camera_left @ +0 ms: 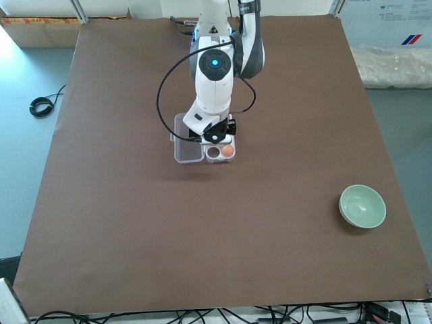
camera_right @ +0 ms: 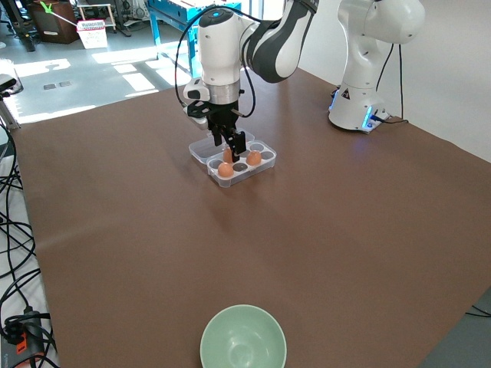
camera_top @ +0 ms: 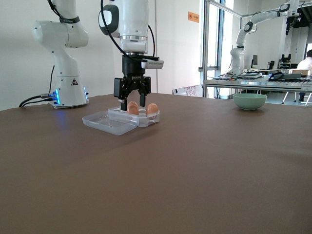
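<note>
A clear plastic egg box [camera_left: 189, 151] sits open on the brown table, lid flat beside the tray, holding brown eggs [camera_top: 152, 109] in some slots; others are empty. The black gripper [camera_top: 132, 103] hangs fingers-down over the tray [camera_right: 249, 170]. In the top view its two fingers stand apart above and around an egg [camera_top: 133, 110]; whether they touch it is unclear. The left view hides most of this behind the arm. A pale green bowl [camera_left: 362, 206] stands apart toward the right of the left view, near the bottom in the right view [camera_right: 242, 337].
The brown table [camera_left: 169, 236] is otherwise clear. The white arm base [camera_top: 69, 97] stands at the back. Cables [camera_right: 19, 253] run along the table's edge, outside the working surface.
</note>
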